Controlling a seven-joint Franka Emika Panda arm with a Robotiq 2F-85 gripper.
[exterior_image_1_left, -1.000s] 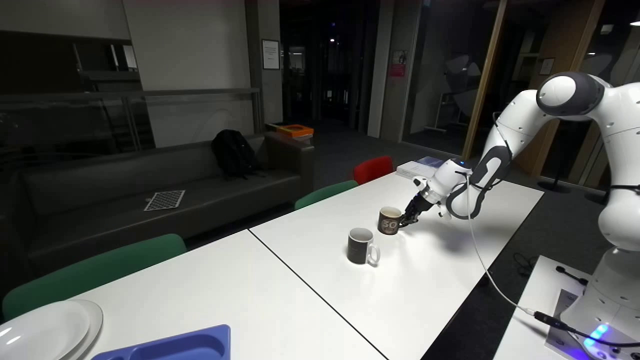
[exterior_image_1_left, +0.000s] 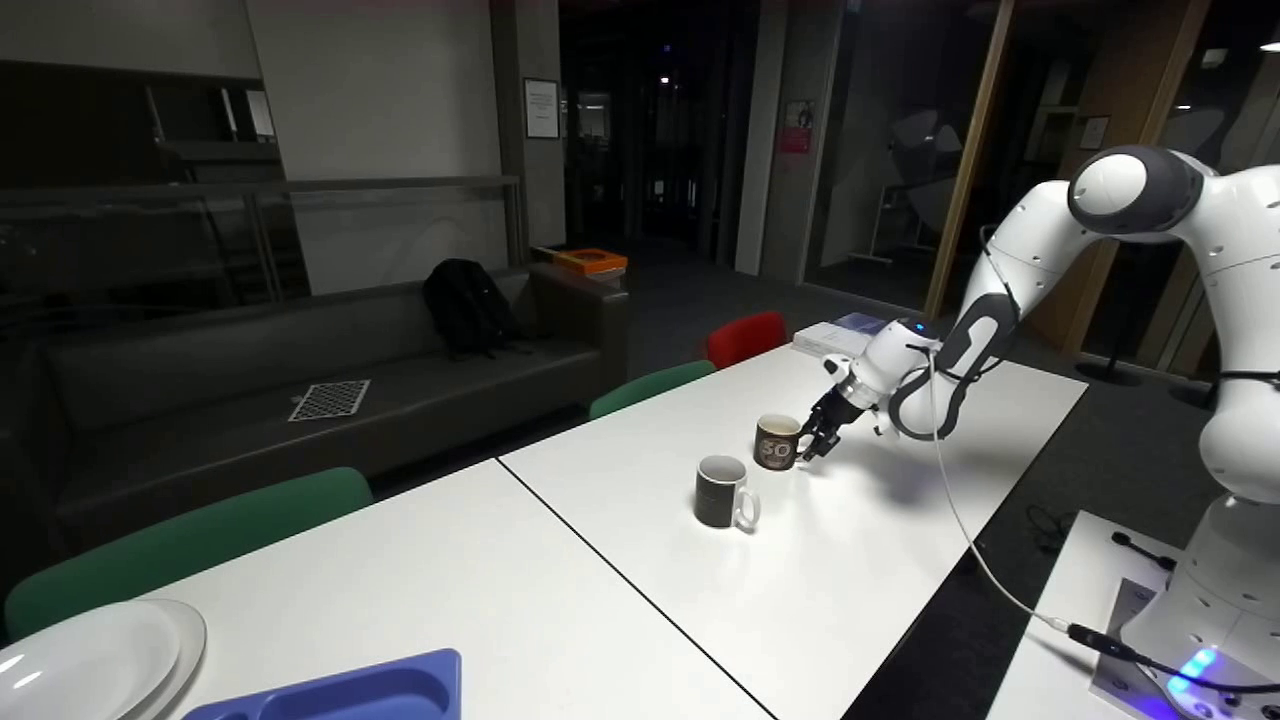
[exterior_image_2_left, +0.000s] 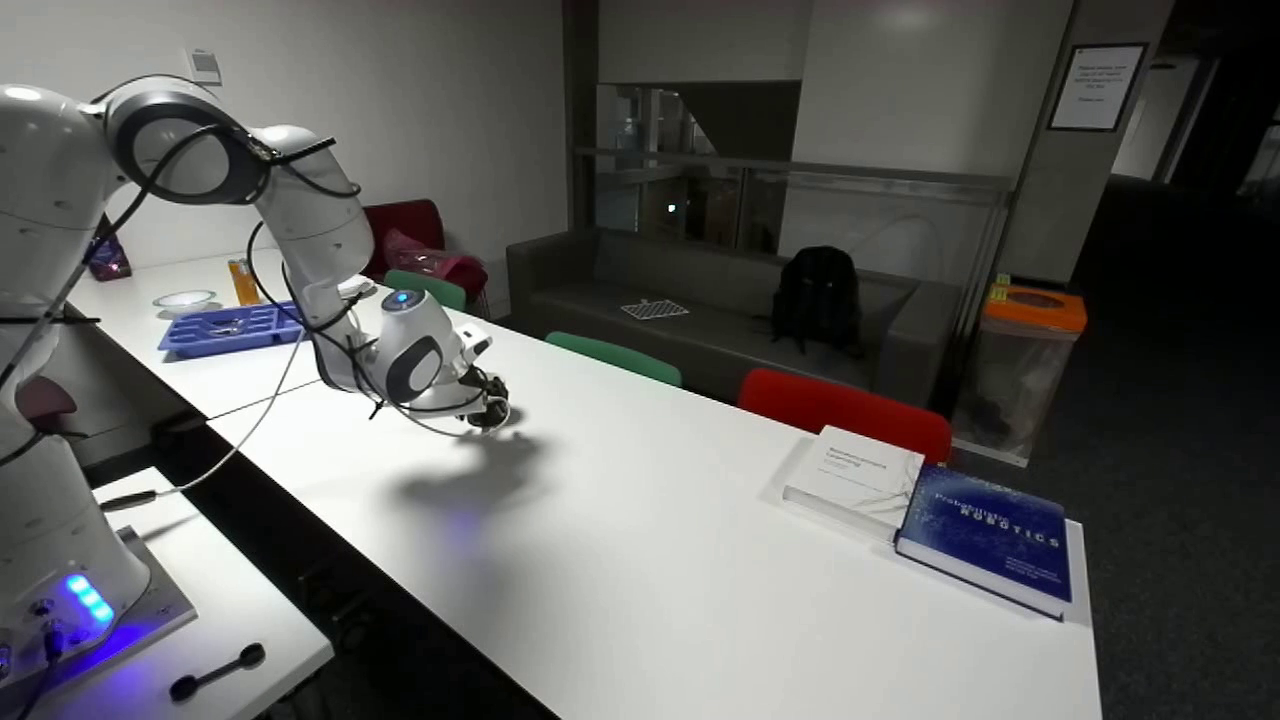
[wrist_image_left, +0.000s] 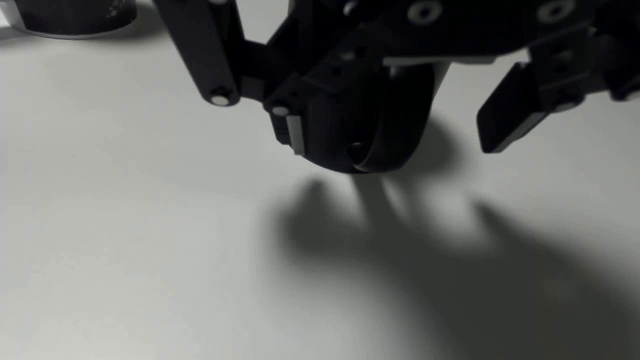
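Observation:
A dark mug with "30" on its side (exterior_image_1_left: 776, 448) stands upright on the white table. My gripper (exterior_image_1_left: 815, 444) is at its handle side, low over the tabletop. In the wrist view the gripper is open, with the dark handle (wrist_image_left: 399, 129) between its spread fingers. The left finger sits close against the mug, while a clear gap separates the right finger (wrist_image_left: 510, 111) from the handle. A second mug, dark grey with a white handle (exterior_image_1_left: 721, 492), stands nearer the camera. In exterior view 2 the arm mostly hides the mugs.
A blue tray (exterior_image_2_left: 228, 331) and white plates (exterior_image_1_left: 90, 660) lie at one end of the table. Two books, one white (exterior_image_2_left: 854, 472) and one blue (exterior_image_2_left: 986, 528), rest at the other. Between the arm and the books the table is bare.
The gripper's fingers have spread apart at the handle, where they were closer together a second ago. The "30" mug has shifted very slightly; the other mug has stayed put.

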